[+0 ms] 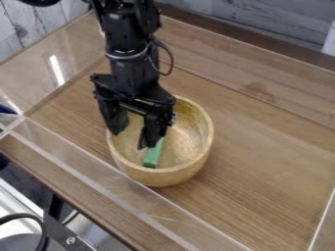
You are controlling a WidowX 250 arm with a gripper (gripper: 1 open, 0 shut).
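Observation:
A round beige bowl (195,162) sits on the wooden table (262,196). In it lies a green elongated object (153,154), partly hidden by the black gripper (139,129), whose fingers reach down over the bowl's left and middle part. The gripper is open, and nothing shows clearly between its fingers.
The table is clear to the right of the bowl. A transparent strip runs along its front left edge, with black cables beyond at the lower left. A white panelled wall stands at the back.

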